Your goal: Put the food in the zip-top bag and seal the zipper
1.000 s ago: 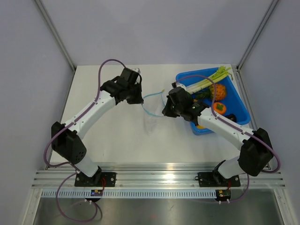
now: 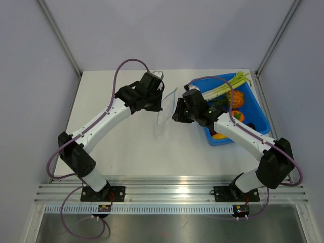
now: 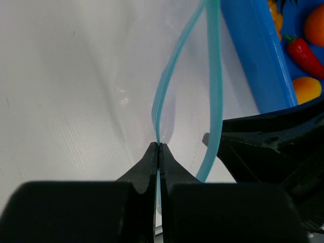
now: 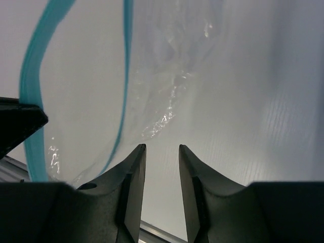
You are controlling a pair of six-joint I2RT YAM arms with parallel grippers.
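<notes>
A clear zip top bag with a blue-green zipper rim (image 2: 167,107) stands between my two grippers, its mouth partly open. My left gripper (image 2: 159,107) is shut on the bag's rim; in the left wrist view, the strip (image 3: 164,83) runs down between its fingertips. Close by on the right, my right gripper (image 2: 176,117) is part open. Its fingers (image 4: 135,164) are apart in the right wrist view with nothing between them, and the clear bag wall (image 4: 162,96) lies beyond. No food shows inside the bag.
At the right stands a blue bin (image 2: 262,119) of food: leeks (image 2: 223,87), a pineapple (image 2: 235,98), an orange tomato (image 2: 236,116) and a red chili pepper (image 3: 306,56), among others. The white table (image 2: 121,157) is bare at left and front.
My left gripper has moved right, closer to the right one, and the rim's loop has narrowed. My right gripper's fingers have parted, and the rim is out of them.
</notes>
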